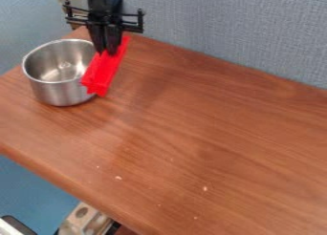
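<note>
My black gripper [109,43] is at the top left, holding a bright red oblong object [105,69] by its upper end. The red object hangs tilted at the right side of a steel pot [55,76], overlapping its rim in the view; whether it touches cannot be told. The gripper's fingertips are partly hidden by the object.
The wooden table [205,143] is bare across the middle and right. A grey textured wall [230,29] stands behind it. Some metal hardware [83,220] shows at the lower left edge.
</note>
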